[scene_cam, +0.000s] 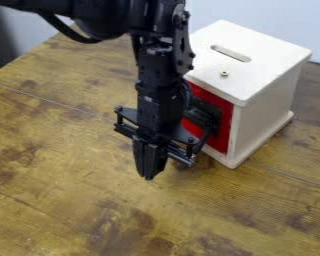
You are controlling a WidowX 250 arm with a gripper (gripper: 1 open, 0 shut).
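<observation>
My black gripper (148, 164) hangs low over the wooden table, its fingers pointing down and closed, with nothing visible between them. Just behind it and to its right stands a white box (262, 62) with a red front panel (222, 122), partly hidden by the arm. The box top has a slot and a small round fitting.
The wooden table (56, 180) is clear to the left and in front. The table's far edge shows at upper left, with a pale wall behind.
</observation>
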